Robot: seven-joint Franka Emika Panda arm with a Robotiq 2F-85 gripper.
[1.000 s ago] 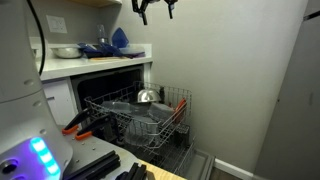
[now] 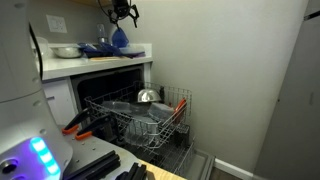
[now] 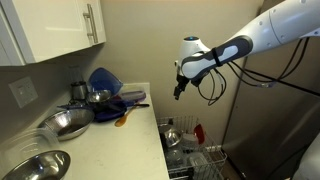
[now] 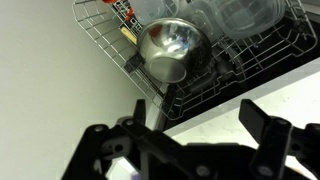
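My gripper (image 2: 124, 21) hangs high in exterior view 1, near the end of the counter and well above the dish rack. In exterior view 2 the gripper (image 3: 179, 91) points down with open air beneath it. The wrist view shows its dark fingers wide apart at the bottom, with nothing between them. Ahead of them a shiny metal bowl (image 4: 168, 52) sits in the wire dishwasher rack (image 4: 212, 101). Beside the bowl lie clear plastic containers (image 4: 248, 14). The same bowl (image 2: 148, 96) shows at the back of the rack in exterior view 1.
A white counter (image 3: 125, 150) runs along the left, bearing metal bowls (image 3: 68, 123), a wooden spoon (image 3: 124, 118) and a blue dish (image 3: 103, 80). White cabinets (image 3: 58, 25) hang above it. The pulled-out rack (image 2: 170, 130) stands over the floor, with free room to its right.
In exterior view 1 my gripper has moved left, toward the counter, and slightly down. It stays open. The rack and dishes have not moved.
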